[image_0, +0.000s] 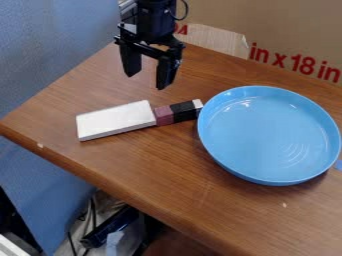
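Observation:
My black gripper (148, 64) hangs open at the top centre of the camera view, above the wooden table, its two fingers apart with nothing between them. Below it on the table lies a long block (116, 121), mostly white, with maroon and black sections at its right end and a small light tip. A light blue plate (267, 134) rests to the right, close beside the block's right end.
A cardboard box (291, 35) with printed lettering stands along the back. A blue padded surface (47, 60) is at the left. Bare table (154, 185) shows in front of the block, with clutter below the table's edge.

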